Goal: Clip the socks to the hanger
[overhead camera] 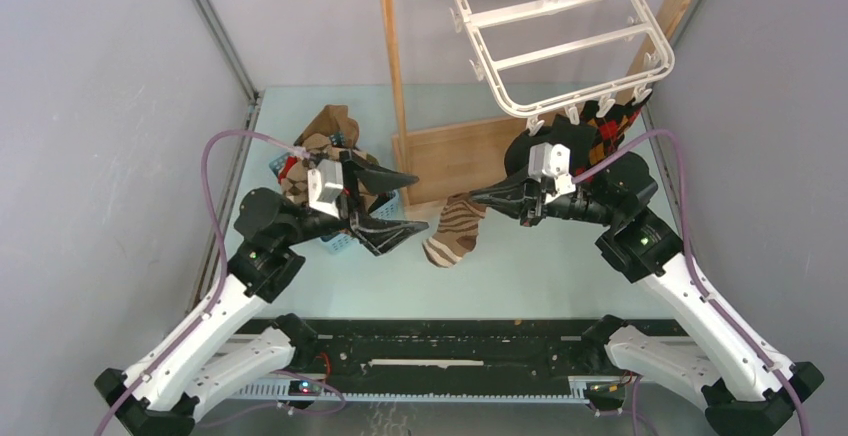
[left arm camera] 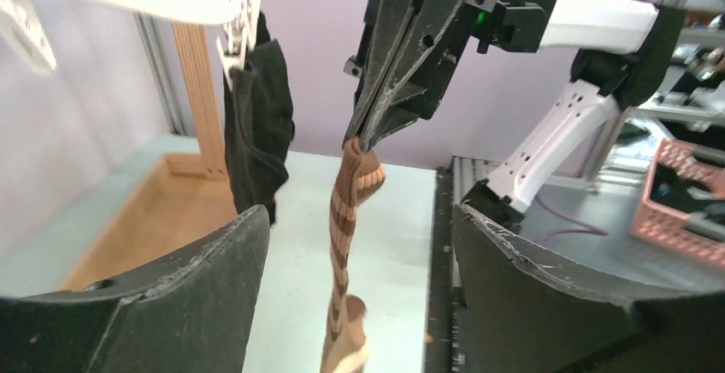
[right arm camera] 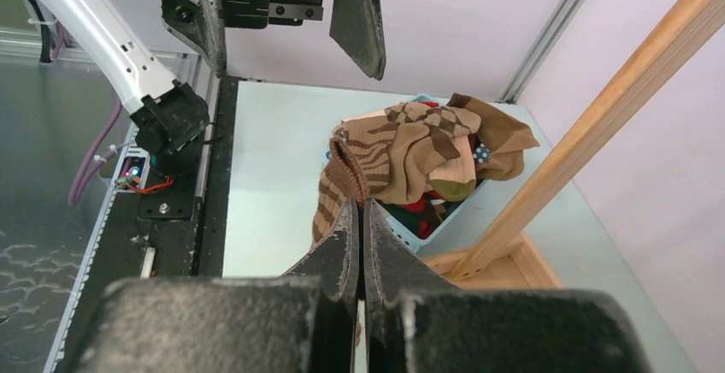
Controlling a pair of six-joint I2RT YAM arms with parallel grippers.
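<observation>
A brown striped sock point(overhead camera: 458, 230) hangs from the tips of my right gripper point(overhead camera: 476, 197), which is shut on its upper edge. The left wrist view shows this sock point(left arm camera: 344, 219) dangling edge-on below the right fingertips. My left gripper point(overhead camera: 404, 204) stands wide open to the left of the sock, with nothing between its fingers. The white clip hanger point(overhead camera: 560, 46) hangs from a wooden bar at the upper right. Dark socks point(left arm camera: 258, 121) hang from its clips; in the top view, a black sock and a red-and-black patterned one point(overhead camera: 612, 121) are partly behind the right arm.
A blue basket point(right arm camera: 427, 240) heaped with brown and patterned socks point(right arm camera: 453, 133) sits on the left of the table, partly under the left arm in the top view. The wooden stand's post point(overhead camera: 394, 86) rises between basket and hanger. The table's front middle point(overhead camera: 420, 291) is clear.
</observation>
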